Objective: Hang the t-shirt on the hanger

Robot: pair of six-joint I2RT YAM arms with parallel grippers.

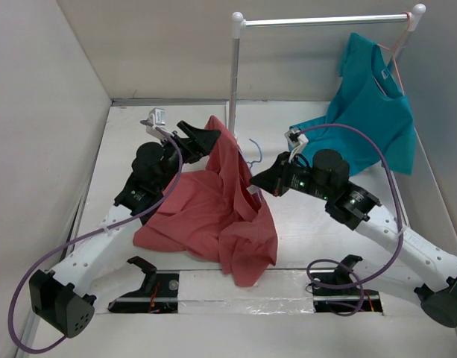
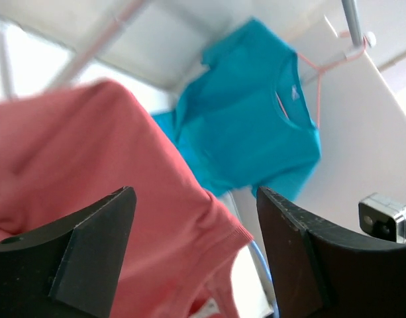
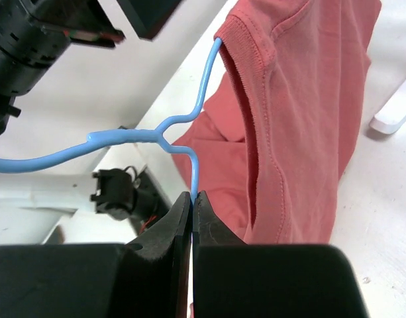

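Observation:
A red T-shirt (image 1: 206,216) lies bunched on the white floor, its upper part lifted into a peak. A blue hanger (image 3: 123,136) reaches into the shirt's neck opening. My right gripper is shut on the hanger, whose stem runs down between its fingertips. My left gripper is open above the shirt's raised edge (image 2: 209,225), with fabric visible between and beyond its fingers; in the top view it is at the shirt's upper left.
A metal rack (image 1: 325,22) stands behind, with a teal T-shirt (image 1: 362,112) hanging on a pink hanger at its right. Bare floor shows left of the red shirt and right of it, below the teal one.

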